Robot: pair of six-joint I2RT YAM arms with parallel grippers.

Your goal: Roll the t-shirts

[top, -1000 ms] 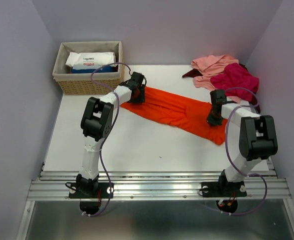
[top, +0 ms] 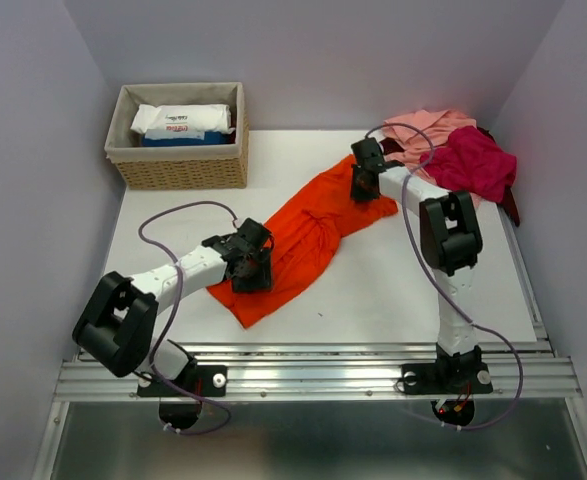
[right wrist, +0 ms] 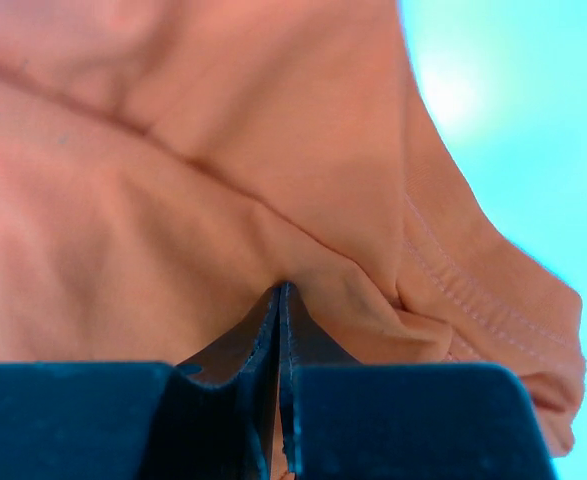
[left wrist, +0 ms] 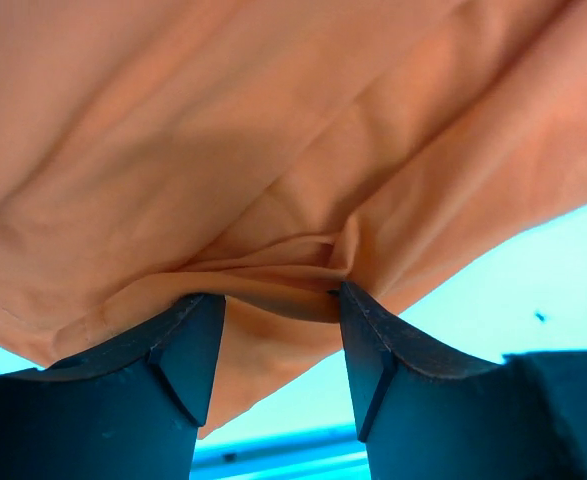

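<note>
An orange-red t-shirt (top: pixel 308 240) lies stretched diagonally across the white table, from front left to back right. My left gripper (top: pixel 253 270) is at its front-left end; in the left wrist view its fingers (left wrist: pixel 183 370) stand apart, with a fold of cloth between and behind their tips. My right gripper (top: pixel 365 180) is at the back-right end; in the right wrist view it (right wrist: pixel 281 295) is shut on the orange cloth, which gathers in creases around the fingertips.
A wicker basket (top: pixel 173 175) with white and blue packages stands at the back left. Pink and magenta shirts (top: pixel 468 165) are piled at the back right. The front right of the white table is bare.
The shirt has turned from lying crosswise to a diagonal. My left gripper has moved toward the front, my right gripper toward the back and left, both at the shirt's ends.
</note>
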